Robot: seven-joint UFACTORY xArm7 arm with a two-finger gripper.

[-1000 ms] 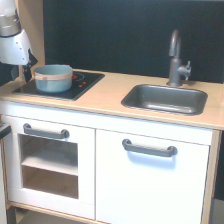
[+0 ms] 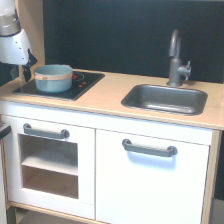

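Note:
A teal pot (image 2: 53, 81) sits on the black hob (image 2: 86, 82) at the left of a toy kitchen counter. My gripper (image 2: 26, 72) hangs at the upper left edge, just left of the pot's rim and partly out of frame. Its fingers are dark and small, and I cannot tell whether they are open or shut.
A steel sink (image 2: 165, 98) with a grey faucet (image 2: 175, 55) is on the right. The bare wooden counter (image 2: 115, 85) lies between hob and sink. Below are white cabinets (image 2: 150, 180) with grey handles.

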